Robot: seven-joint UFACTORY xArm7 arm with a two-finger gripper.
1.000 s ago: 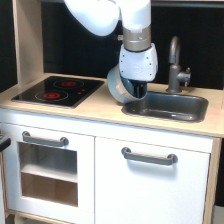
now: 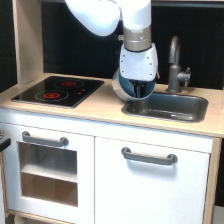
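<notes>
My gripper hangs over the left end of the sink, fingers dark and pointing down. A round blue-grey pot or bowl is tilted up on its side behind and around the fingers, at counter height. Whether the fingers are closed on it is hard to tell at this size.
A black cooktop with red rings lies to the left. A dark faucet rises behind the sink. White cabinets with handles are below; the left one has an open shelf. The counter front is clear.
The gripper has shifted very slightly right, and the round pot has turned and swung right, now sitting a little further over the sink.
</notes>
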